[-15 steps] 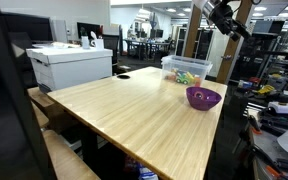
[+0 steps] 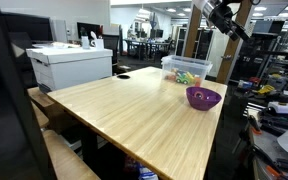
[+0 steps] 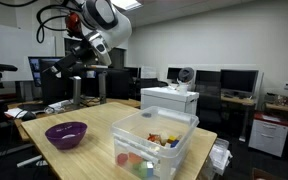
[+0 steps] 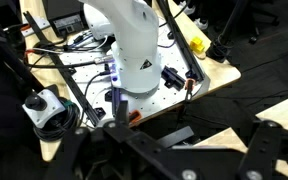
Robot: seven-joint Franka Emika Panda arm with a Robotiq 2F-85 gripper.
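Observation:
High above the right side of the table, my gripper hangs well clear of everything. The wrist view shows its two dark fingers (image 4: pixel 269 140) wide apart, with nothing between them; floor and part of the robot's stand lie below. A purple bowl (image 2: pixel 204 103) rests near the table's right edge, and a small round item shows inside it in exterior view 1. Behind it stands a clear plastic bin (image 3: pixel 145 128) with several colourful objects inside. In exterior view 2 the bowl (image 3: pixel 66 138) appears left of the bin, below the arm.
The wooden table (image 2: pixel 134 105) is mostly bare across its middle and left. A small round black hole is set into the table at the far side. A white cabinet (image 2: pixel 74 70) stands beyond the table. Cables and a white robot base (image 4: pixel 142 78) show in the wrist view.

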